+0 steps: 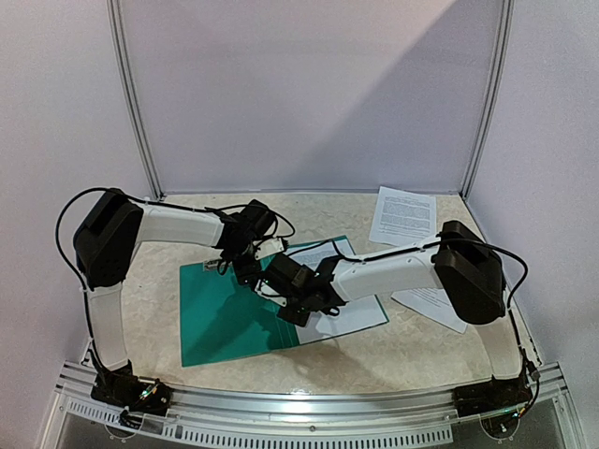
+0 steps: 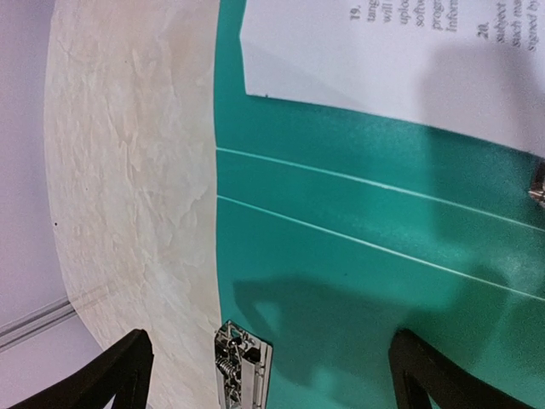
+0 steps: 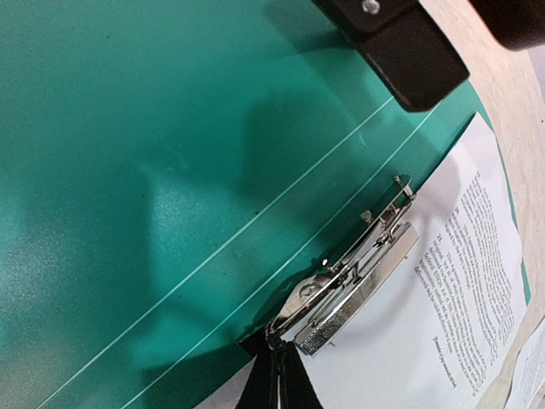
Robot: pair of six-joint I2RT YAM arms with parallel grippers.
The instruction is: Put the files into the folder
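The green folder [image 1: 220, 323] lies spread open on the table. A printed sheet [image 3: 464, 290] rests on its right half, and a metal spring clip [image 3: 366, 294] sits along that sheet's inner edge. My right gripper is shut, its fingertips touching or right beside the near end of the clip's lever; I cannot tell whether the thin lever is between them. My left gripper stands open above the folder's left half, nothing between its fingers. A second metal clip [image 2: 244, 371] shows on the folder's edge below it.
Two loose printed sheets lie right of the folder: one [image 1: 404, 215] at the back, the other [image 1: 435, 307] partly under my right arm. Both arms come close together over the folder's spine. Table [image 1: 346, 365] in front is bare.
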